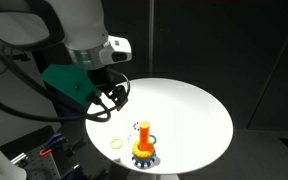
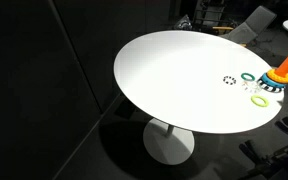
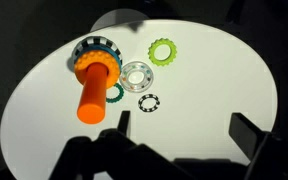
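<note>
An orange post (image 3: pixel 93 95) rises from a stack of rings on the white round table. In the wrist view the stack has an orange ring (image 3: pixel 97 60) nearest the camera, with blue and black-and-white checks behind it. Loose on the table lie a lime-green ring (image 3: pixel 162 52), a clear ring (image 3: pixel 137 77), a dark teal ring (image 3: pixel 115 93) partly hidden by the post, and a small black-and-white ring (image 3: pixel 149 103). My gripper is open above the table, its fingers wide apart and nothing between them. Exterior view 2 shows dark clamps (image 2: pixel 268 138) at the lower right.
Most of the white tabletop (image 2: pixel 174 70) is bare. Its round edge lies close to the post and the loose rings. A single pedestal (image 2: pixel 169 142) carries the table. Dark floor surrounds it, and a grey chair (image 2: pixel 252 25) stands beyond.
</note>
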